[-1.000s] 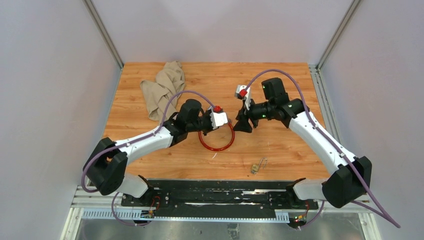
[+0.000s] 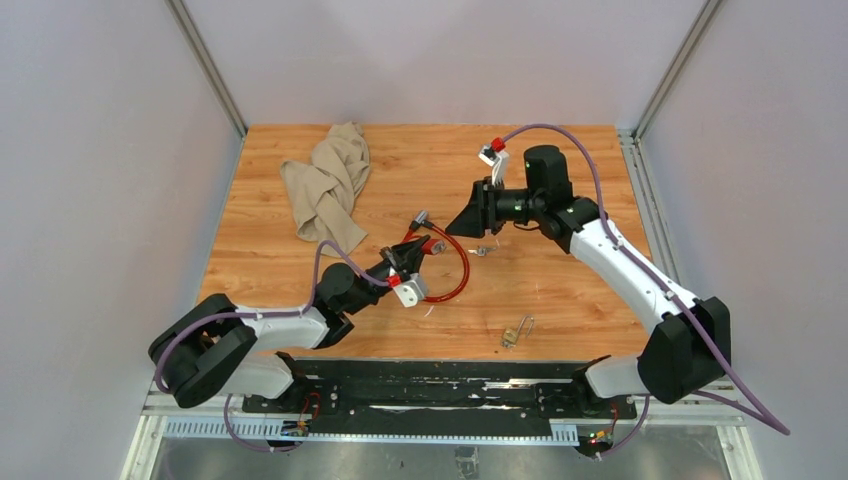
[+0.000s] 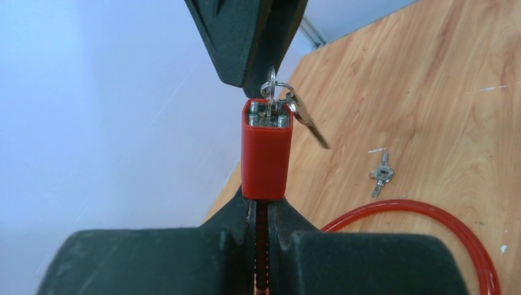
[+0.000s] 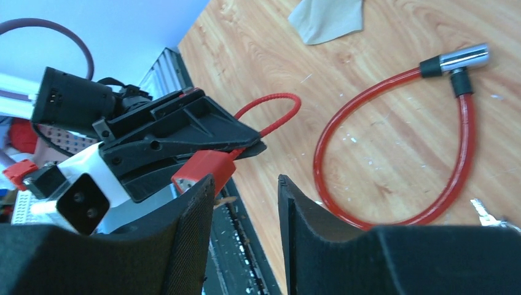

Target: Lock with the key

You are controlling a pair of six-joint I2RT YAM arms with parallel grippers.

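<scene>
My left gripper [image 2: 420, 250] is shut on a red lock body [image 3: 265, 153] with a cord below it; keys [image 3: 304, 114] on a ring hang from its metal top. My right gripper [image 2: 455, 225] stands open, above and to the right of the lock, its fingers empty in the right wrist view. A red loop cable lock [image 4: 322, 160] with a silver cylinder [image 4: 464, 57] lies on the table. A loose key [image 3: 382, 174] lies beside the loop.
A brass padlock [image 2: 510, 336] lies near the front edge of the wooden table [image 2: 570, 300]. A beige cloth [image 2: 320, 190] lies back left. The table's right side is fairly clear.
The left arm has drawn back towards the front left with the red lock body. The right gripper has shifted slightly, now hanging left of where it was about a second ago.
</scene>
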